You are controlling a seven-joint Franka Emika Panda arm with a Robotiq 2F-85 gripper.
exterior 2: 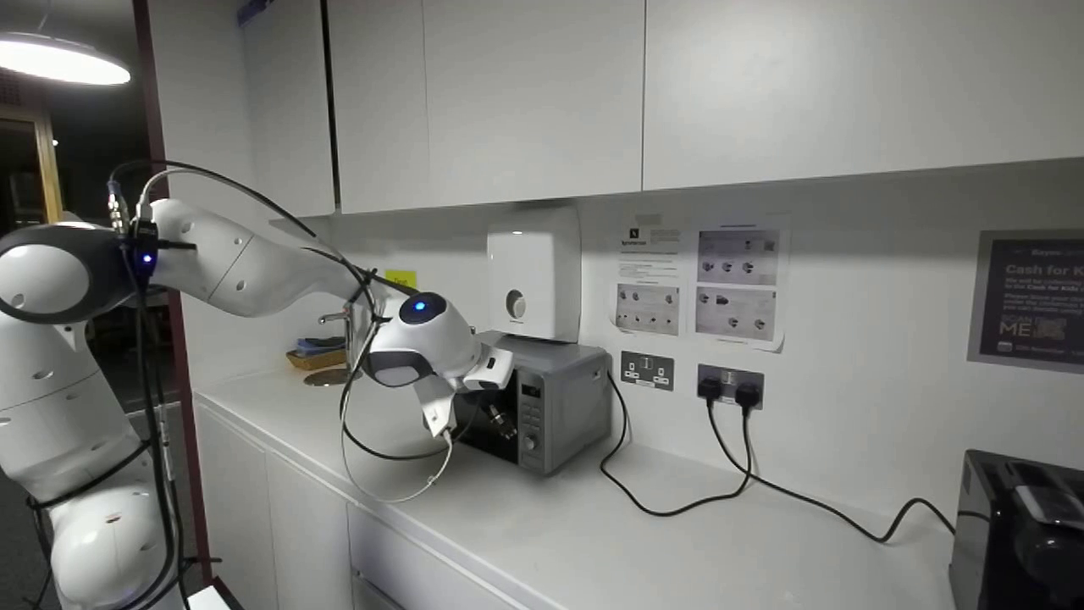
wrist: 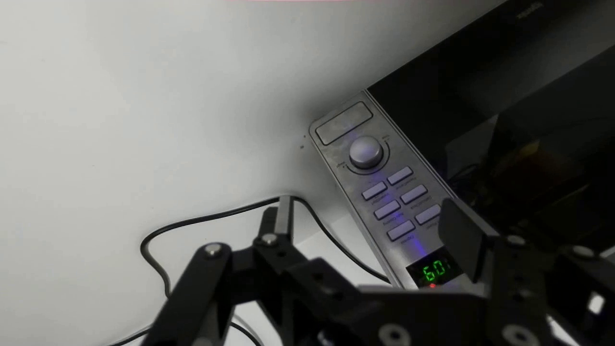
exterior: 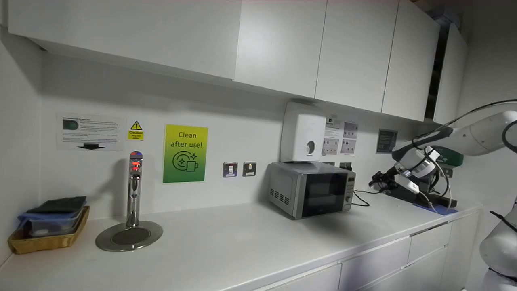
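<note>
A silver microwave (exterior: 310,189) with a dark door stands on the counter, its door shut. In the wrist view its control panel (wrist: 340,155) runs diagonally, with a round knob (wrist: 365,152), several small buttons and a display (wrist: 434,268) lit with green digits. My gripper is in front of the panel with its fingers (wrist: 462,236) well apart. Nothing is held between them; the lower buttons show through the gap. From the side, the gripper (exterior 2: 498,418) appears before the microwave's front, but its exact distance from the panel cannot be told.
A black cable (exterior 2: 671,512) loops over the counter beside the microwave. A white dispenser (exterior 2: 533,274) hangs above it. Further right is a black appliance (exterior 2: 1016,539). The counter (exterior: 232,242) is clear between the microwave and the tap (exterior: 133,194).
</note>
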